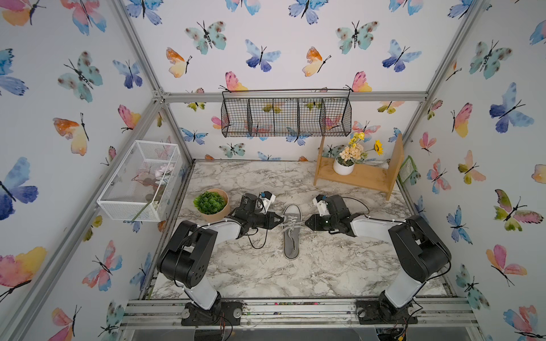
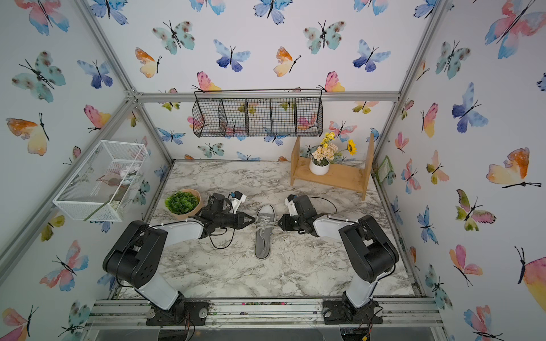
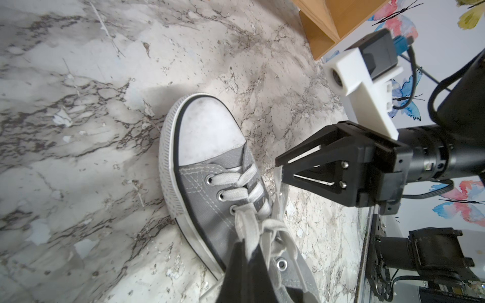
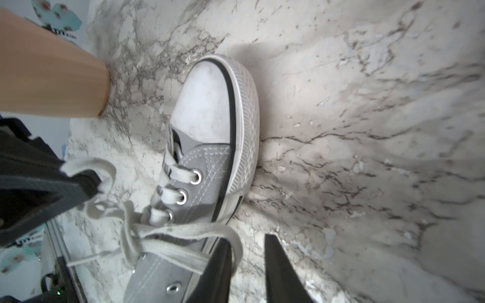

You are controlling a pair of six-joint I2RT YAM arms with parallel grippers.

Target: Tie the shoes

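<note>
One grey canvas shoe point(image 1: 291, 244) with a white toe cap lies on the table between both arms, toe pointing away. Its white laces point(image 3: 275, 227) cross in a knot over the tongue, with a loop drawn out to each side. On the left, my left gripper is shut, a flat lace loop pinched at its tips. At the shoe's other side, my right gripper has its fingers apart. A lace loop point(image 4: 233, 247) hangs against one finger point(image 4: 217, 275) of it, not clamped. How tight the knot is cannot be told.
A wooden pot with a green plant point(image 1: 210, 203) stands close behind my left arm. At the back right is a wooden shelf point(image 1: 364, 179) with flowers in a white pot. Bare marble table point(image 1: 335, 267) lies around the shoe.
</note>
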